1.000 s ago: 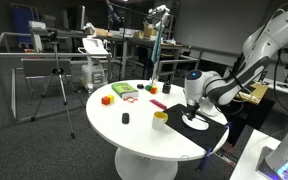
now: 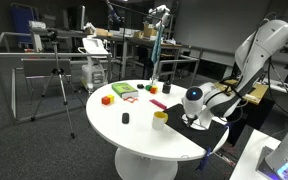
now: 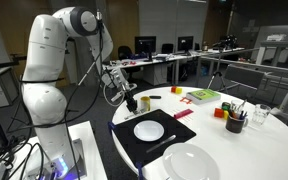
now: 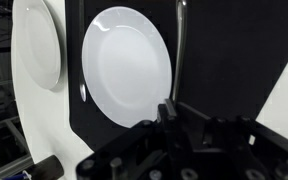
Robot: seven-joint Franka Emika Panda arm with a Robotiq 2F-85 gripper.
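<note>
In the wrist view my gripper is shut on a slender silver utensil (image 4: 180,48), whose other end reaches past the top edge of the frame. The utensil runs along the side of a white plate (image 4: 127,65), close to its rim, over a black mat (image 4: 224,60). On the plate's opposite side lies another thin silver utensil (image 4: 82,72). From exterior view 2, the gripper (image 3: 131,106) is low at the far end of the mat, beyond the plate (image 3: 149,131). Whether the held utensil touches the mat, I cannot tell.
A second white plate (image 3: 191,164) is on the bare table beside the mat. A yellow mug (image 2: 159,121), a small black object (image 2: 126,118), a green box (image 2: 124,89) and a dark pen cup (image 3: 235,122) stand around. Open table lies left of the mug.
The arm has come down toward the mat in exterior view 1, its wrist and forearm lower than about a second ago. Tabletop objects in clear view keep their places.
</note>
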